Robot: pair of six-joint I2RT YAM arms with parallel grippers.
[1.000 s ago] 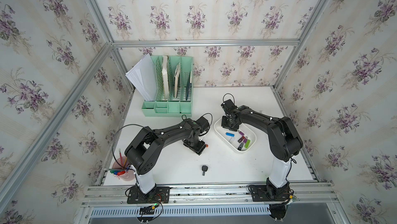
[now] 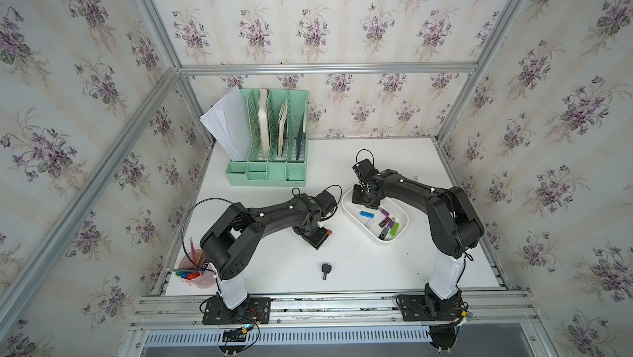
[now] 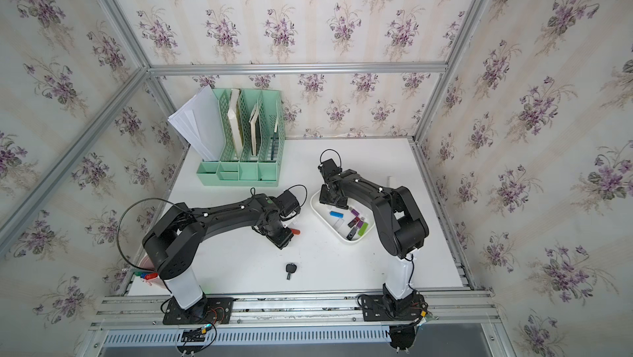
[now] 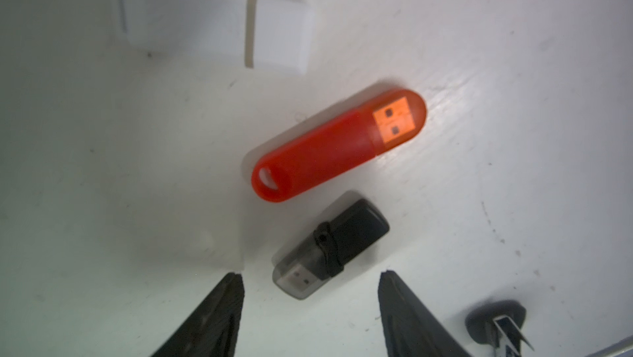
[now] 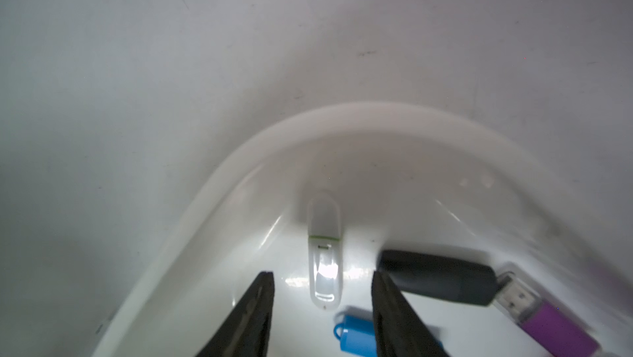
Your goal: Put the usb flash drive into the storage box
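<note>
My left gripper hangs open over the table; in the left wrist view a dark flash drive (image 4: 349, 230) lies just beyond its fingertips, with a red drive (image 4: 319, 152) and a white one (image 4: 197, 17) farther beyond. My right gripper stands open over the white storage box (image 3: 315, 206). Inside the box, in the right wrist view, a clear drive (image 5: 324, 264) lies near the fingertips, beside a black drive (image 5: 435, 276), a blue one (image 5: 356, 337) and a purple one (image 5: 554, 327).
A green file organizer (image 2: 267, 172) with papers stands at the back left. A pink pen cup (image 2: 197, 278) sits at the front left. A black key (image 2: 325, 268) lies at the front middle. The table behind the box and at front right is mostly clear.
The left arm's gripper has shifted very slightly. The objects on the table look unmoved.
</note>
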